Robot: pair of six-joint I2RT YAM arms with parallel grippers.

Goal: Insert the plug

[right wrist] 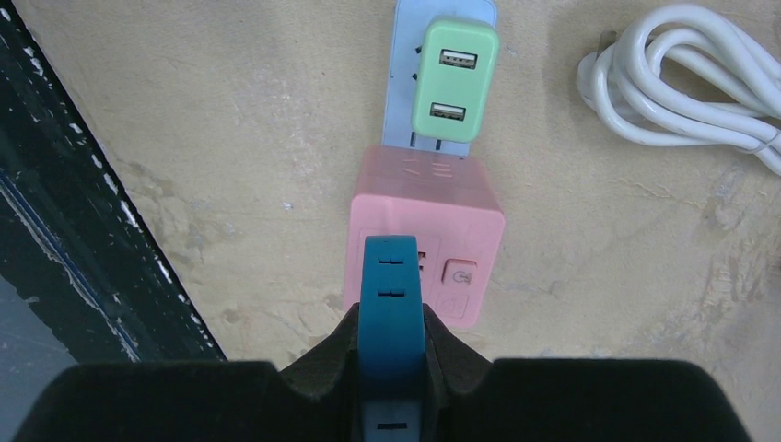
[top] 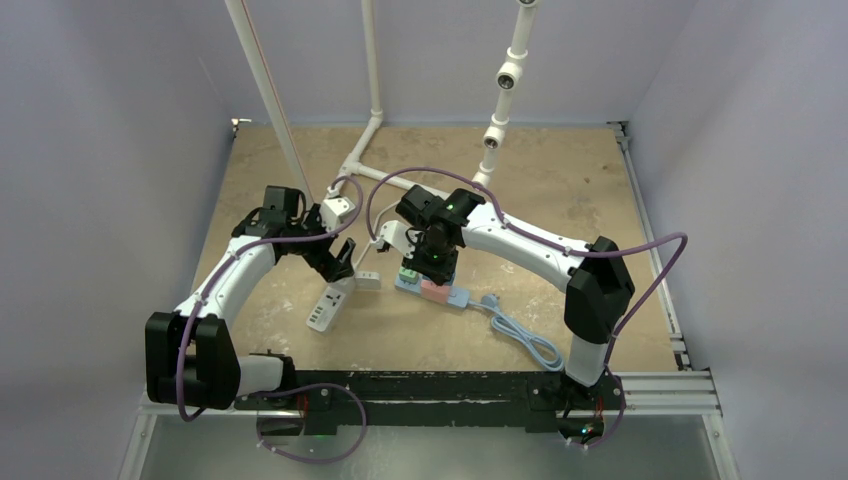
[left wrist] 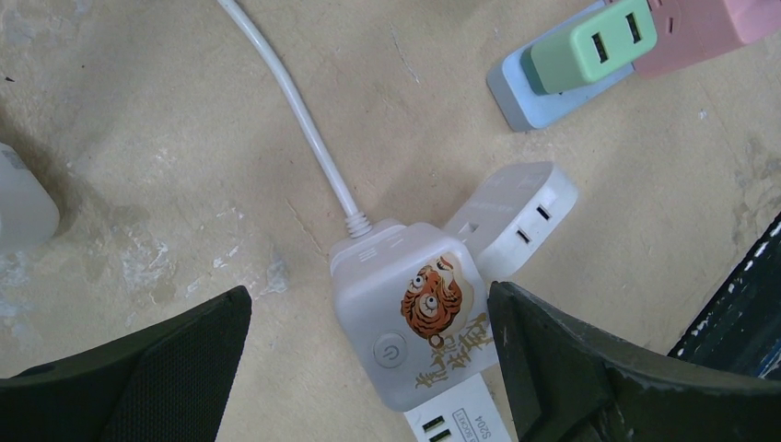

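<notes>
My right gripper holds a dark teal plug block [right wrist: 391, 295] between its fingers, above the pink cube adapter [right wrist: 424, 212] on the light blue strip [right wrist: 410, 28]; a green adapter [right wrist: 456, 74] sits beside the pink one. In the top view it is over that strip [top: 458, 298]. My left gripper is open above a white cube adapter [left wrist: 387, 313] with a tiger sticker, near a small white adapter [left wrist: 516, 221] and a white socket strip [left wrist: 456, 414]. Whether its fingers touch the cube I cannot tell.
A coiled cable [right wrist: 681, 83] lies beside the blue strip, near the front right in the top view. White pipes [top: 370, 130] stand at the back. The dark table edge [right wrist: 101, 230] runs along the front. The back right of the table is clear.
</notes>
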